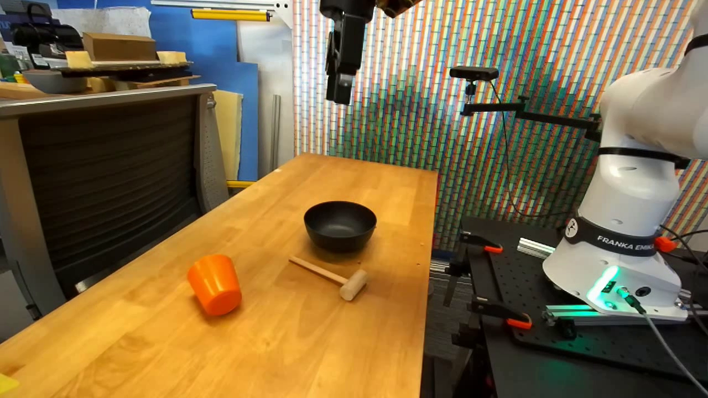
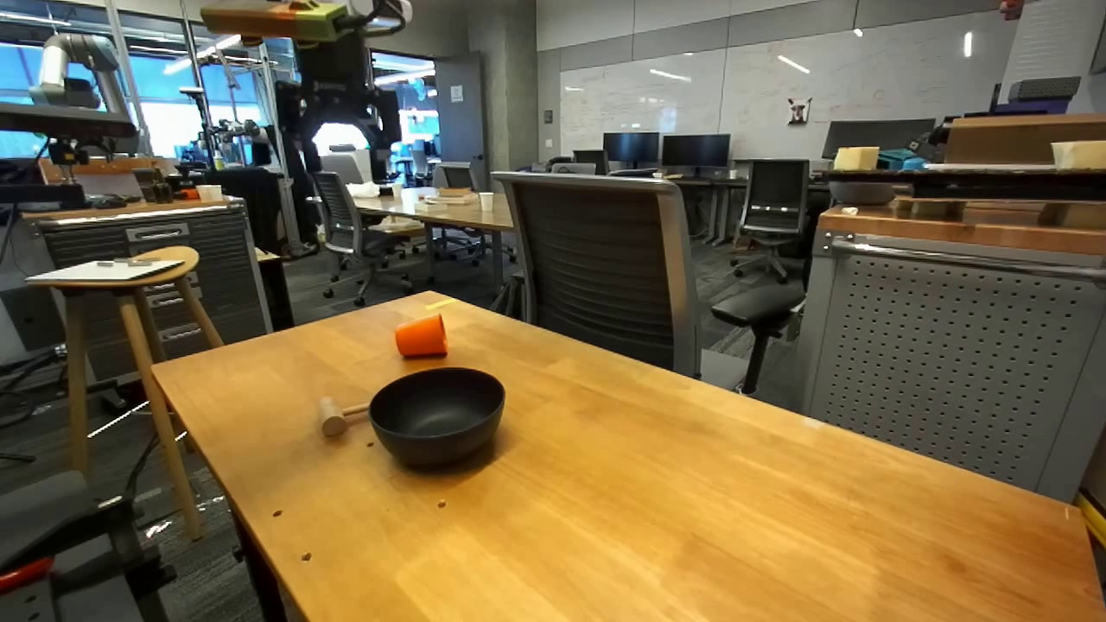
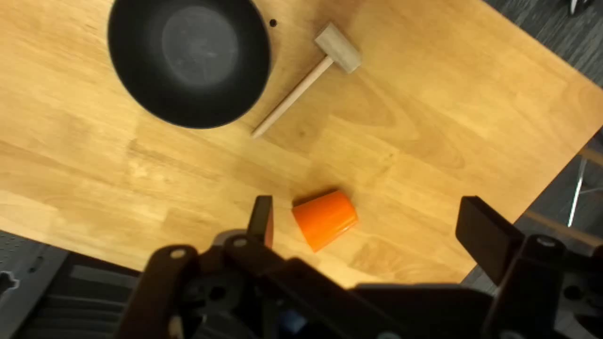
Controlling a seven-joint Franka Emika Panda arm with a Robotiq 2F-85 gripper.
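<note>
An orange cup (image 1: 215, 285) lies on its side on the wooden table, apart from the other objects. A black bowl (image 1: 339, 226) stands upright, empty as seen from above in the wrist view. Close beside it rests a wooden mallet (image 3: 316, 82), its head turned away from the bowl. High above the tabletop hangs my gripper, its two fingers wide apart and nothing held between them. From the wrist camera, the cup (image 3: 326, 219) appears in the gap between the fingers, but far below them on the table.
Bare wood covers most of the table (image 2: 726, 466). An office chair (image 2: 612, 269) stands along one long side. The robot's base (image 1: 610, 265) is mounted on a separate black table, with a camera arm (image 1: 531, 113) behind it.
</note>
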